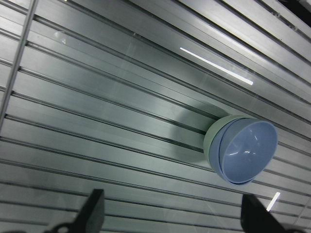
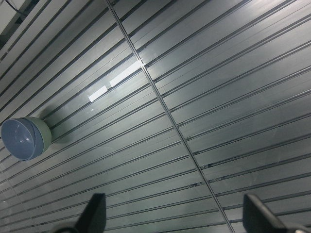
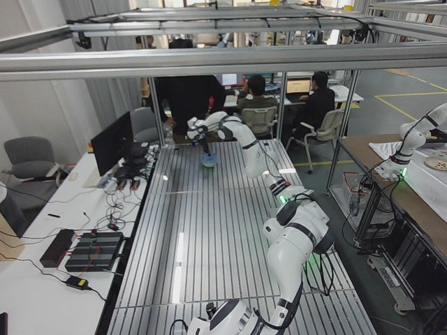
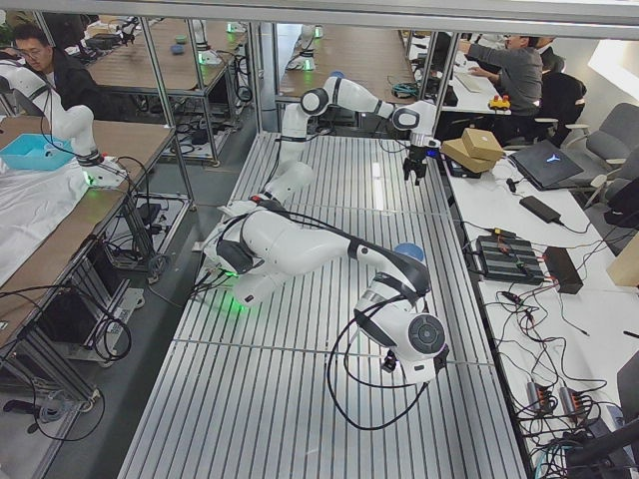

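Observation:
Nested blue and pale green bowls [image 1: 243,150] lie at right in the left wrist view; the same bowls [image 2: 24,138] show at left in the right wrist view. In the camera left view a blue bowl [image 3: 209,160] is on the table in front of the far arm's gripper, clear of its fingers. The camera right view shows a blue bowl [image 4: 409,251] partly behind the near arm. In their wrist views, my left gripper and right gripper have fingers wide apart, with nothing visible between them.
The slatted metal table [image 3: 209,244] is mostly bare. A white desk [image 3: 42,300] with monitor, cables and boxes runs alongside. Frame posts and neighbouring arms stand around it, and people are beyond the far end.

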